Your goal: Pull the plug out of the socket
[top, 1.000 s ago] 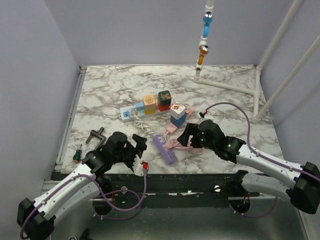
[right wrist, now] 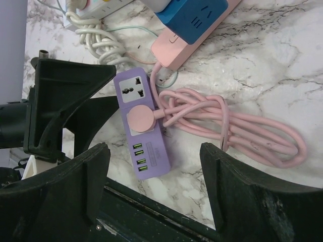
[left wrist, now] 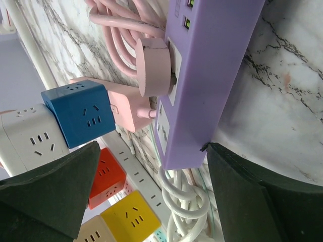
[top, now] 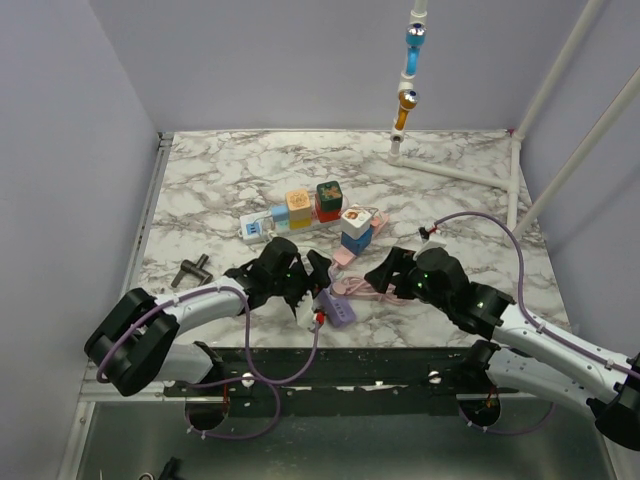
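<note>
A purple power strip (right wrist: 151, 156) lies on the marble table, with a round pink plug (right wrist: 141, 119) in its middle socket and a pink cord coiled beside it. My left gripper (top: 310, 272) is low at the strip's far end; in its wrist view the dark fingers lie apart on either side of that end, and the plug (left wrist: 154, 68) shows beyond. My right gripper stands open to the right, above the strip and pink cable (right wrist: 267, 141), with nothing between its fingers.
Stacked cube sockets (top: 355, 225) on a pink strip and a white strip (top: 255, 228) with coloured cubes stand behind. A white pipe frame (top: 460, 175) rises at the back right. Tools (top: 192, 270) lie at the left.
My left gripper has moved up and to the right onto the strip's far end. The right gripper has shifted slightly right.
</note>
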